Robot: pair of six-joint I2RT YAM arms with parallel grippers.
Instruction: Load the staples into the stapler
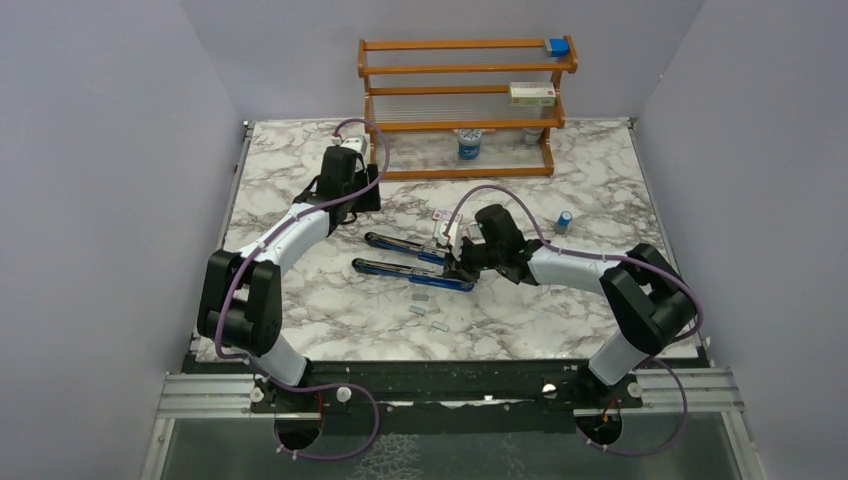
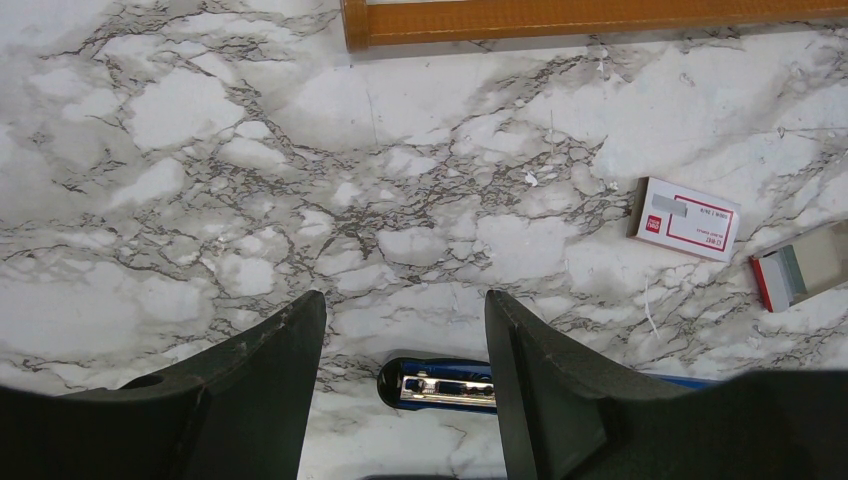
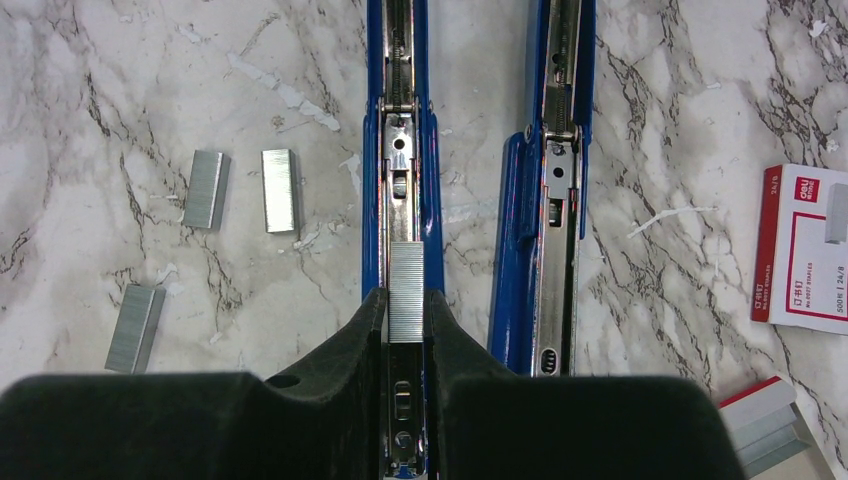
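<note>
Two blue staplers lie opened out side by side, the nearer one (image 1: 385, 268) and the farther one (image 1: 395, 243). In the right wrist view my right gripper is shut on a silver staple strip (image 3: 406, 285). The strip is over the nearer stapler's metal channel (image 3: 403, 215) and lined up lengthwise with it; whether it rests on the floor of the channel I cannot tell. My left gripper stands with its fingers apart and nothing between them, above the marble near the rack. Three loose staple strips (image 3: 205, 190) lie beside the nearer stapler.
Behind the staplers are a white and red staple box (image 2: 690, 217) and an open box part (image 2: 812, 260). A wooden rack (image 1: 465, 173) stands at the back. A small blue object (image 1: 564, 221) sits at the right. The front left table is clear.
</note>
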